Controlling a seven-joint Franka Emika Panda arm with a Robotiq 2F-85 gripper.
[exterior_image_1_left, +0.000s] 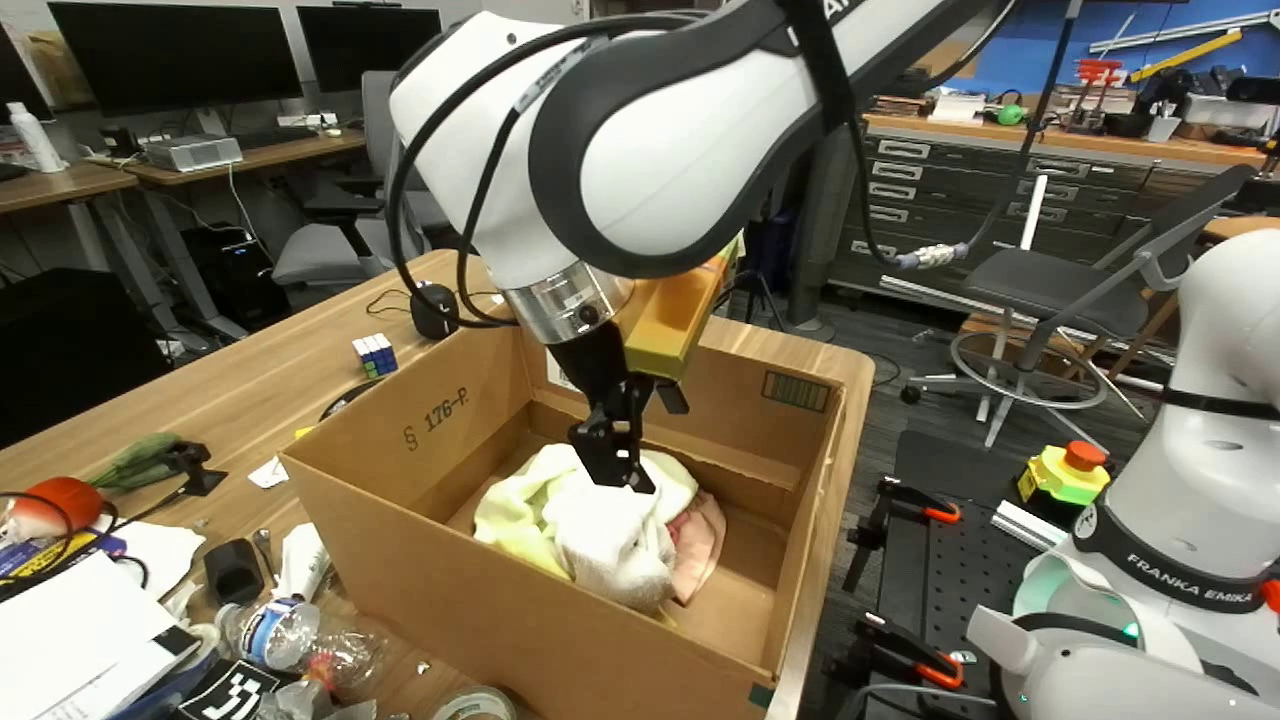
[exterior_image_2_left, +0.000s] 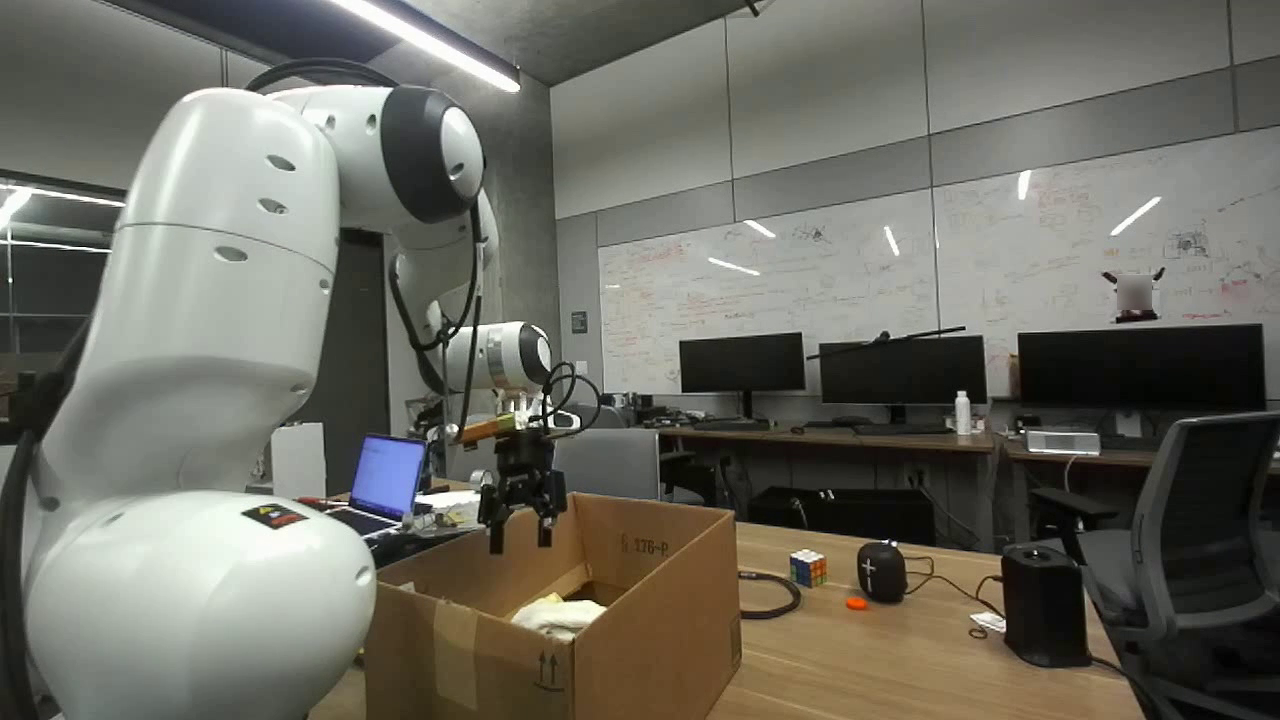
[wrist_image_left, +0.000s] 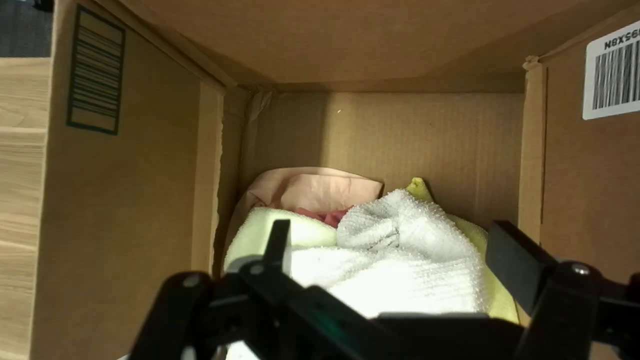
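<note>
A heap of cloths lies on the floor of an open cardboard box (exterior_image_1_left: 504, 618). On top is a white towel (wrist_image_left: 408, 258), with a pale yellow-green cloth (exterior_image_1_left: 510, 510) at one side and a pink cloth (wrist_image_left: 312, 187) under its edge. A darker yellow cloth (wrist_image_left: 501, 294) shows at the right in the wrist view. My black gripper (exterior_image_2_left: 519, 546) points down into the box opening with its fingers spread wide. In the wrist view the gripper spans the white towel, nothing held; whether the fingertips touch it I cannot tell.
Cardboard walls surround the cloths on all sides. Left of the box in exterior view 1 are a plastic bottle (exterior_image_1_left: 270, 632), papers (exterior_image_1_left: 72, 630) and other clutter. A puzzle cube (exterior_image_2_left: 807, 568) and a round black speaker (exterior_image_2_left: 883, 571) stand on the table (exterior_image_2_left: 864, 660).
</note>
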